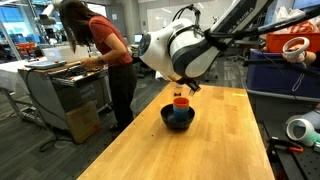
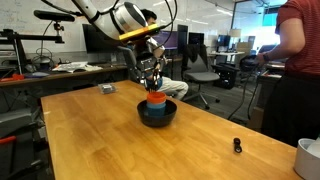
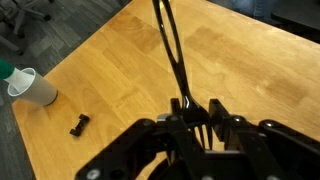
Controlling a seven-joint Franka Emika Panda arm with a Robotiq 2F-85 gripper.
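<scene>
A black bowl rests on the wooden table, also visible in exterior view 2 as a dark bowl. Inside it stands a red cup, with blue beneath the red. In exterior view 2 the arm reaches over from behind, and my gripper is just above or behind the cup; the exact gap is hard to tell. Seen from the wrist, my gripper is shut on a long, thin, black curved piece. That piece belongs to a fork.
A white cup stands at the table's near right edge, with a green thing beside it in the wrist view. A small black object lies nearby. A person stands beyond the table. Much of the tabletop is bare.
</scene>
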